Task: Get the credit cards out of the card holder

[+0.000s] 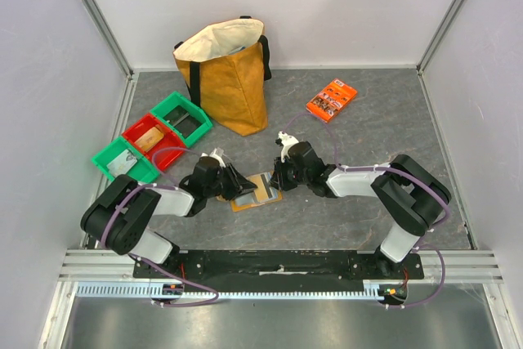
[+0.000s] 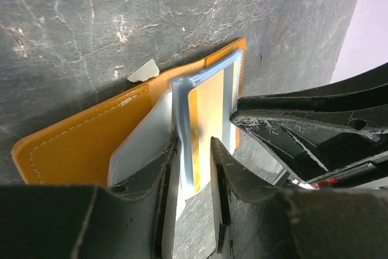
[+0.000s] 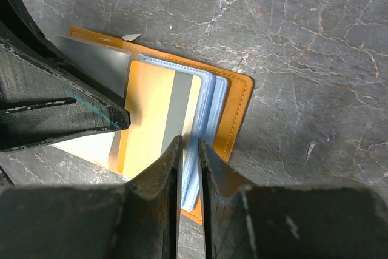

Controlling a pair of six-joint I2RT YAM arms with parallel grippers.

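The tan card holder (image 1: 257,192) lies spread on the grey table, with both grippers over it. In the left wrist view, a blue-edged sleeve (image 2: 185,89) holding a yellow card with grey stripes (image 2: 208,110) is tilted up, and a whitish leaf (image 2: 142,131) stands beside it. My left gripper has its fingertips apart, with the sleeve's edge between or just beyond them. My right gripper is slightly open at the sleeves' blue edges (image 3: 205,107); whether it touches them is unclear. The yellow card (image 3: 154,107) also shows in the right wrist view.
Green and red trays (image 1: 127,140) stand at the left, holding a white item and a tan item. A tan bag (image 1: 237,87) is behind, and an orange packet (image 1: 332,100) lies at the back right. The table's right side is otherwise clear.
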